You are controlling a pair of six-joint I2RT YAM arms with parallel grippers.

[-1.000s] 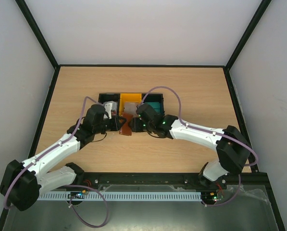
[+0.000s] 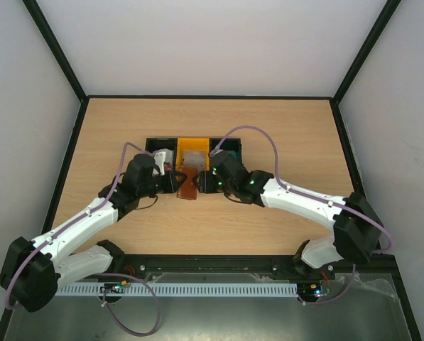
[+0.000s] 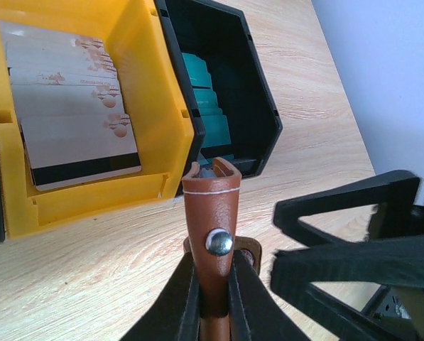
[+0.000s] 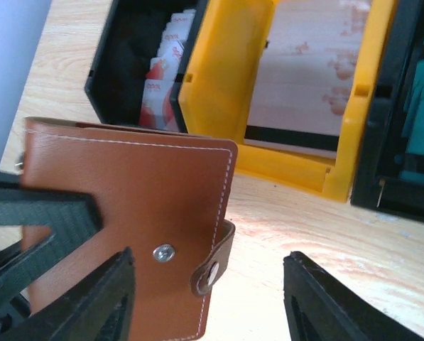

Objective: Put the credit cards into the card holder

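A brown leather card holder (image 2: pixel 188 183) with a snap flap is held upright in my left gripper (image 2: pixel 177 181); in the left wrist view it (image 3: pixel 211 213) rises edge-on from the fingers, and in the right wrist view its face (image 4: pixel 126 213) shows stitching. My right gripper (image 2: pixel 202 181) is part open beside the holder, its fingertips pointing at it, nothing visible between them. Cards lie in the bins behind: pale ones in the yellow bin (image 3: pixel 162 142), teal ones (image 3: pixel 215 129) in a black bin, and white-red ones (image 4: pixel 158 99) in the other black bin.
The bins stand side by side at the middle back of the wooden table (image 2: pixel 283 128). Bare wood surrounds them. Walls and a dark frame border the workspace.
My right gripper and arm have shifted slightly, now back facing the holder with more of the forearm extended rightward. The left gripper and holder have not visibly moved.
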